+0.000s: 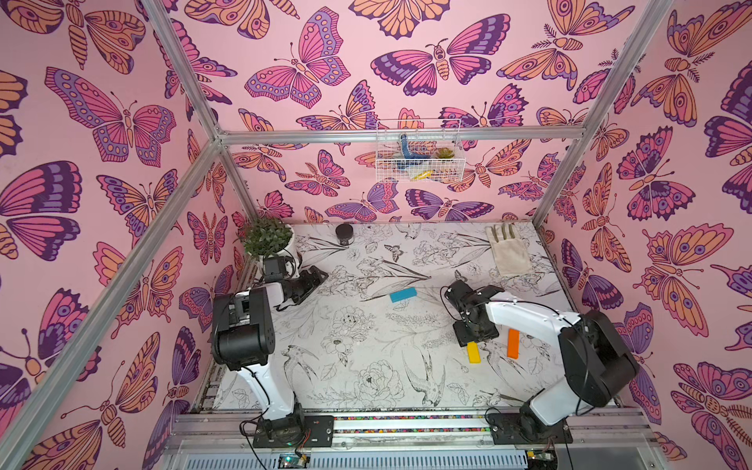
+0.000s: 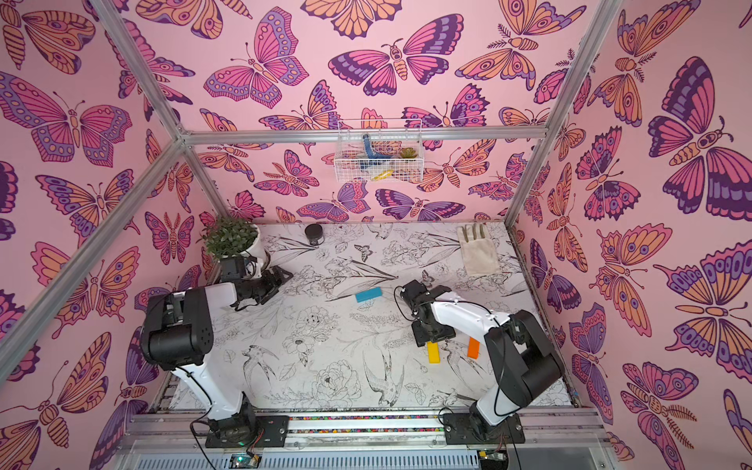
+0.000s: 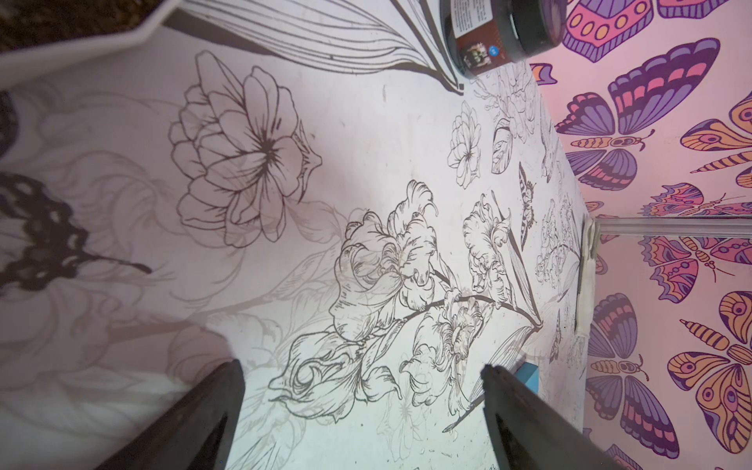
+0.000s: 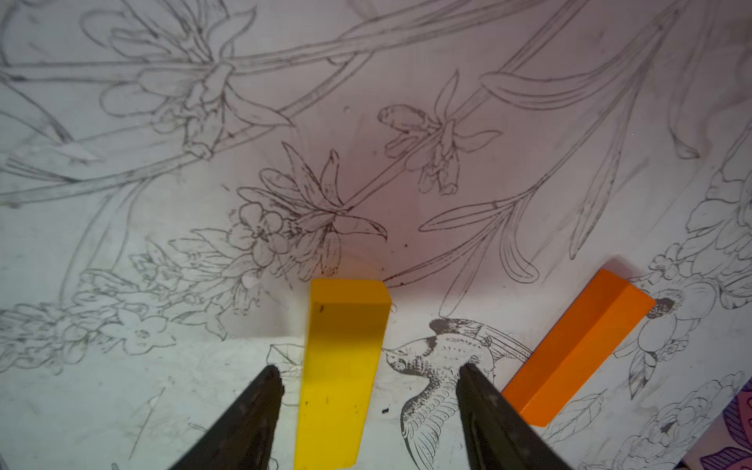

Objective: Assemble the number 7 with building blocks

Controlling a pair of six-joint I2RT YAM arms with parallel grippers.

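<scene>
A blue block (image 1: 403, 294) lies flat by itself near the middle of the table. The yellow block (image 4: 338, 376) shows in the right wrist view, lying on the table between and beyond the open fingers of my right gripper, which hovers over it without gripping. To its right an orange block (image 4: 578, 348) lies at a slant in that view. My left gripper is open and empty at the left of the table, near the plant. Only a small end of the blue block (image 3: 529, 376) shows past one left finger.
A potted plant (image 1: 267, 236) and a dark jar (image 1: 344, 233) stand at the back left. A pale glove (image 1: 510, 250) lies at the back right. The front middle of the table is free.
</scene>
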